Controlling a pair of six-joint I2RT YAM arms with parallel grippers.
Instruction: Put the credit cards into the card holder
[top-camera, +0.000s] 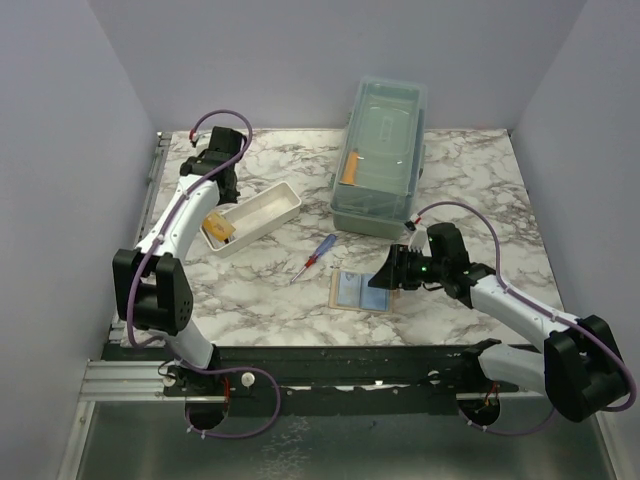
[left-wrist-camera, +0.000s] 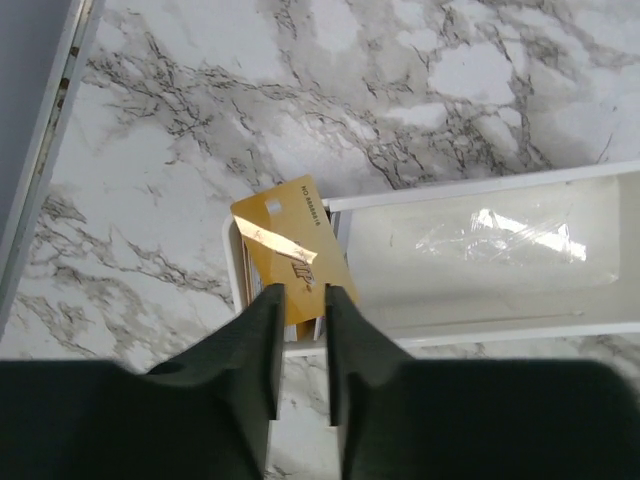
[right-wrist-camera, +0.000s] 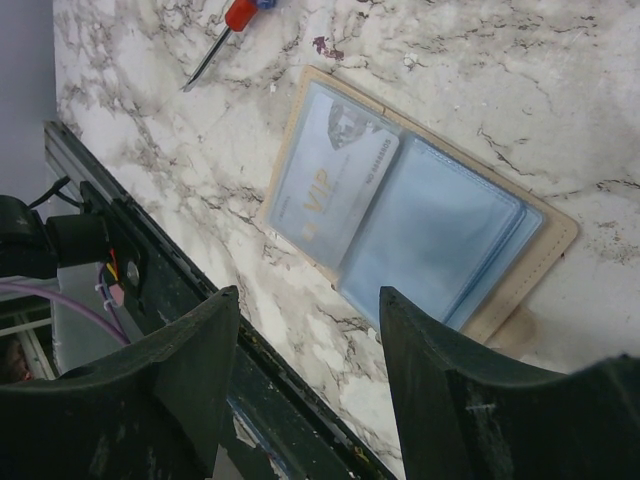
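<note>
A gold VIP card (left-wrist-camera: 290, 245) lies slanted across the narrow end compartment of the white tray (left-wrist-camera: 480, 187), its top corner over the rim. My left gripper is partly open just short of the card, its fingertips overlapping the card's lower edge in that view. I see nothing pinched between them. In the right wrist view, the card holder (right-wrist-camera: 558, 232) lies unfolded, with a pale VIP card (right-wrist-camera: 335, 170) behind the clear left pocket and a blue pocket (right-wrist-camera: 435, 230) on the right. My right gripper stands open over the holder's near side, empty.
A screwdriver (top-camera: 318, 254) lies between the tray and the holder. A large lidded clear box (top-camera: 385, 140) stands at the back. The tray's wide compartment is bare apart from some clear film. Open marble lies at the front left.
</note>
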